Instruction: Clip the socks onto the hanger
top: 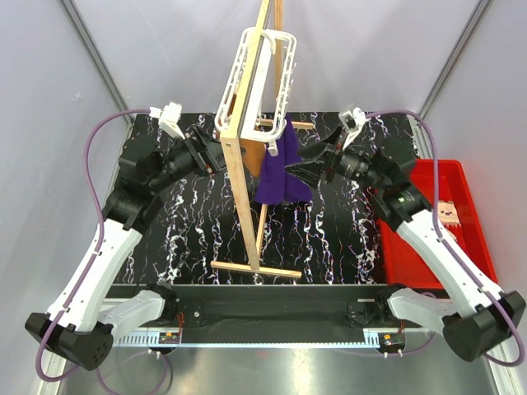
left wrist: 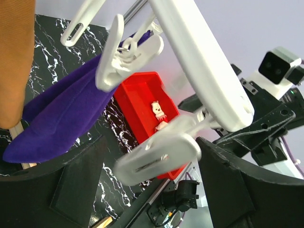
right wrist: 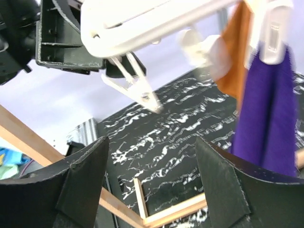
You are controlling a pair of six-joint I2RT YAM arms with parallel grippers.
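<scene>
The white plastic hanger [top: 280,78] hangs from the wooden rack. A purple sock [top: 280,173] hangs below it, its upper end beside a white clip [left wrist: 126,59] in the left wrist view; whether the clip grips it is unclear. An orange-brown sock [left wrist: 14,57] hangs on the far left there. My left gripper [top: 216,156] is open at the hanger's left, with another white clip [left wrist: 159,159] seen in the gap between its fingers. To the right of the purple sock, my right gripper [top: 301,161] is open, nothing between its fingers.
The wooden rack's post [top: 239,197] rises between the arms, with a foot bar [top: 257,269] on the black marbled table. A red bin [top: 403,255] holding a pale toy [left wrist: 158,110] stands at the right. The table's left side is clear.
</scene>
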